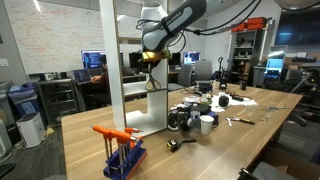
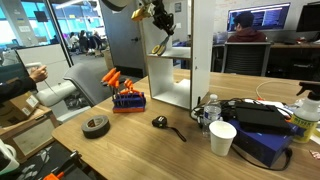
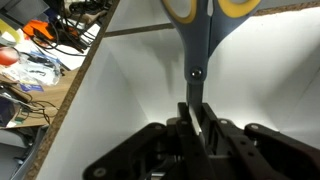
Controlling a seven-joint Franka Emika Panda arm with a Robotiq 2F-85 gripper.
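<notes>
My gripper is shut on a pair of scissors (image 3: 198, 45), gripping them by the blades in the wrist view. Their grey-and-yellow handle loops point away from the fingers. In exterior view 1 the scissors (image 1: 154, 85) hang, loops down, below the gripper (image 1: 154, 66), at an upper opening of the tall white shelf (image 1: 117, 60). From the other side, exterior view 2 has the scissors (image 2: 160, 47) at the shelf's upper level, left of its upright side panel (image 2: 203, 50). Whether they touch any board cannot be told.
A rack of orange-handled tools (image 2: 127, 99) stands in front of the shelf. A tape roll (image 2: 95, 126), a black-handled tool (image 2: 161, 122), a white cup (image 2: 222, 137) and a bottle (image 2: 211, 110) are on the wooden table. The front middle is mostly clear.
</notes>
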